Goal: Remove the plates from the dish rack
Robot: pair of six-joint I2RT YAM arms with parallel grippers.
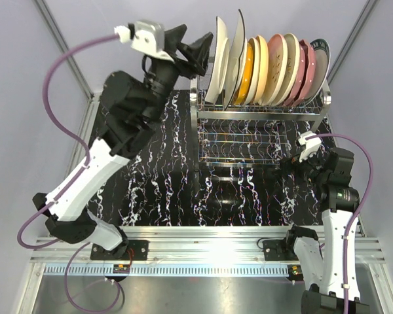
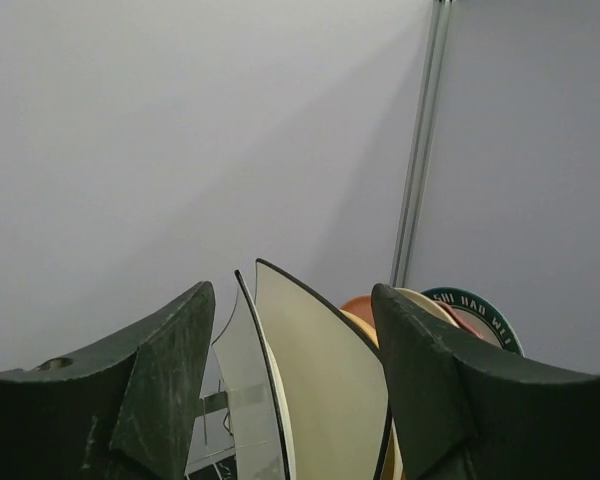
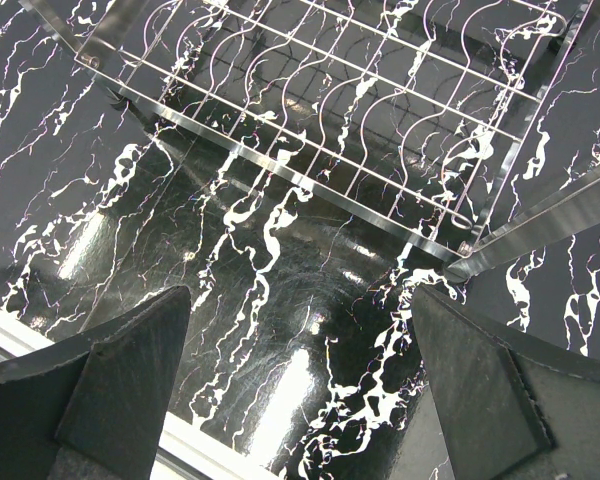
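Note:
A white plate (image 1: 216,69) stands at the left end of the dish rack (image 1: 262,116). Right beside it rises a tall dark-rimmed white plate (image 1: 236,55), followed by yellow, cream, pink and dark-green-rimmed plates. My left gripper (image 1: 198,40) hangs open just left of the row, near the tops of the plates. In the left wrist view, two dark-rimmed white plates (image 2: 315,370) show beyond the parted fingers (image 2: 155,390), and neither is gripped. At the rack's lower right, my right gripper is open over the dark countertop, holding nothing.
The rack's lower wire tier (image 1: 239,144) is empty. Black marbled countertop (image 1: 157,173) lies clear to the left and in front of the rack. A metal rack leg (image 3: 550,220) stands close to my right gripper.

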